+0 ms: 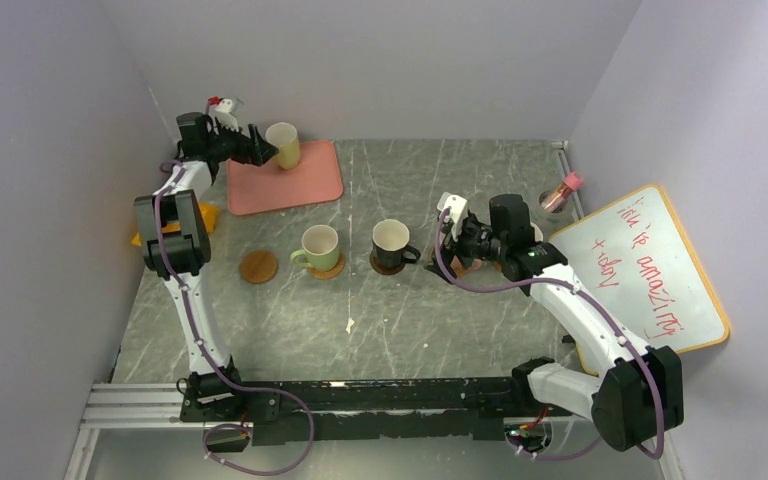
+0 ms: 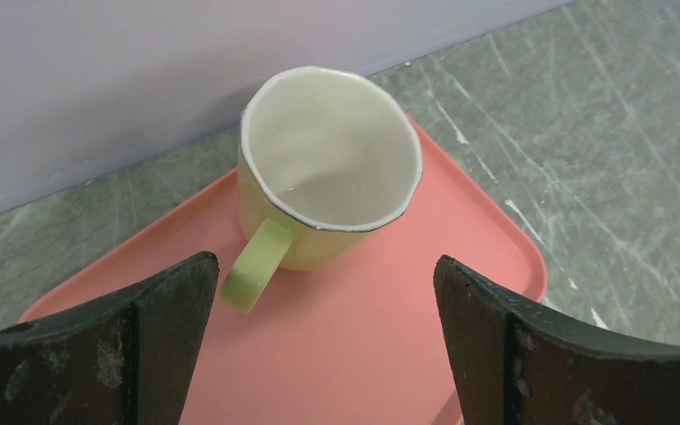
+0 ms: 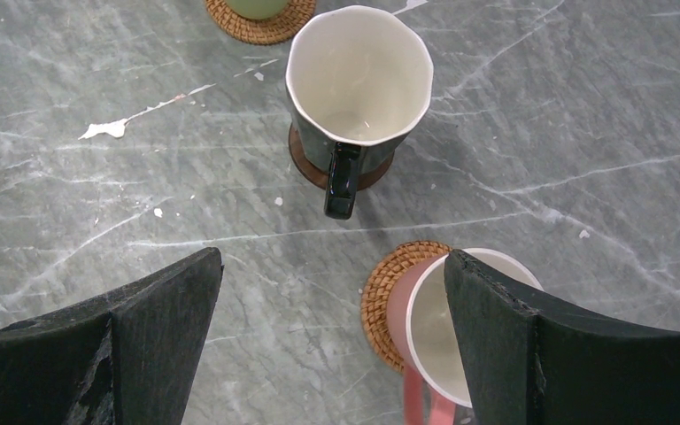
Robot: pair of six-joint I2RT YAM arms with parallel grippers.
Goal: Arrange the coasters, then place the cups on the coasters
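Observation:
A pale yellow cup stands upright on the pink tray at the back left. In the left wrist view the cup shows its white inside, and its yellow-green handle points toward the left finger. My left gripper is open beside it, with nothing held. An empty round wooden coaster lies in front of the tray. Over the right part of the table, my right gripper is open too; its right finger partly covers a pink cup.
On coasters stand a green cup, a black cup and the pink cup. A whiteboard leans at the right, near a pink-capped bottle. Something yellow lies partly under the left arm. The table's front middle is clear.

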